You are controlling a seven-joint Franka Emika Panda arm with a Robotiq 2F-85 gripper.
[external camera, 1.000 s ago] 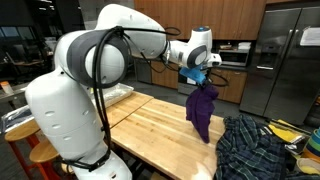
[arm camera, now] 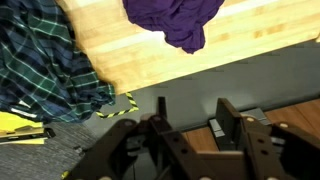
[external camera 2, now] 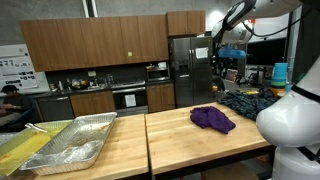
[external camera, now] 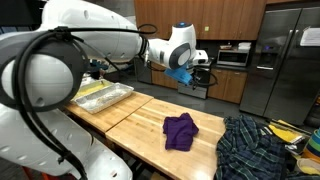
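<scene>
A purple cloth (external camera: 181,131) lies crumpled on the wooden table, and it shows again in exterior view 2 as a purple heap (external camera 2: 212,118). At the top of the wrist view only part of the cloth (arm camera: 180,14) is seen. My gripper (external camera: 203,74) is up in the air above the table, well clear of the cloth. In the wrist view the fingers (arm camera: 228,118) stand apart with nothing between them, so the gripper is open.
A dark plaid cloth (external camera: 250,150) covers the table's right side. Yellow-handled tools (arm camera: 22,134) lie past it. A lined tray (external camera 2: 75,145) sits at the table's other end. Bare wood (external camera: 140,125) shows between tray and purple cloth.
The purple cloth hung from my gripper about a second ago. Now it lies on the table, released, and the arm has come further left and nearer the camera.
</scene>
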